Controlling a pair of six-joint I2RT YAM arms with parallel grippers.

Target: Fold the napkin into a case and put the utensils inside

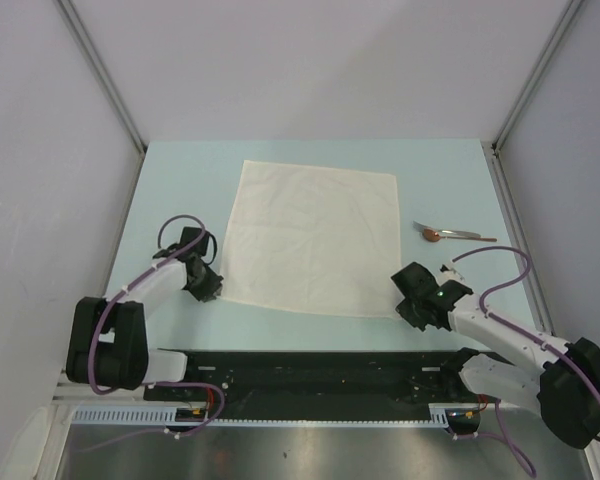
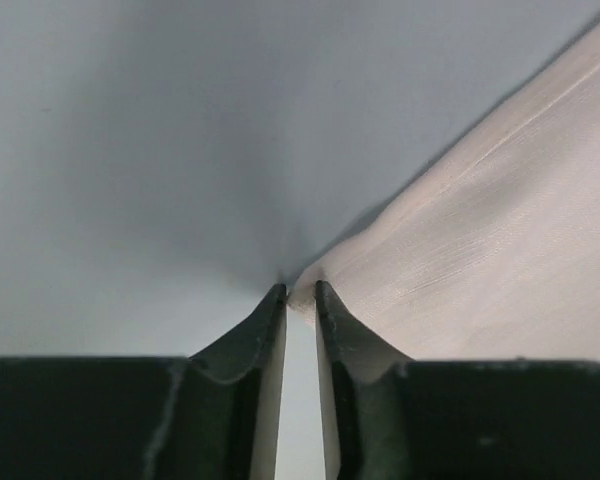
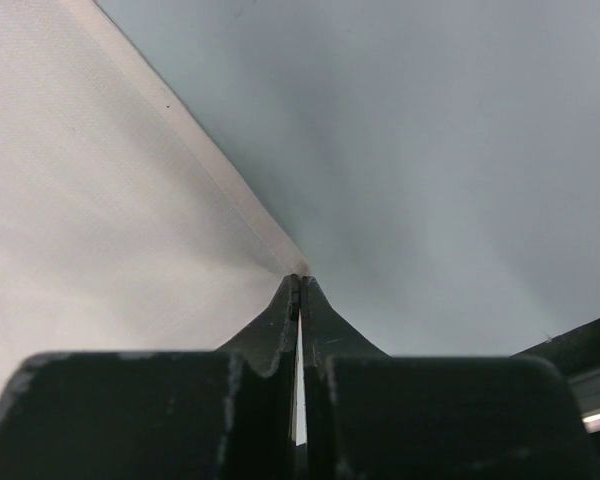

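A cream napkin (image 1: pixel 310 230) lies flat across the pale blue board. My left gripper is at its lower-left corner, the tips close together with only a narrow gap at the cloth's tip; whether they grip it I cannot tell. My right gripper is shut at the lower-right corner, tips on the hem; any cloth between them is hidden. A silver utensil (image 1: pixel 460 233) and a brown spoon (image 1: pixel 430 236) lie to the right of the napkin.
The pale board (image 1: pixel 180 160) is clear at the back left and back right. A dark edge (image 1: pixel 310 365) runs along the front, with white side walls around.
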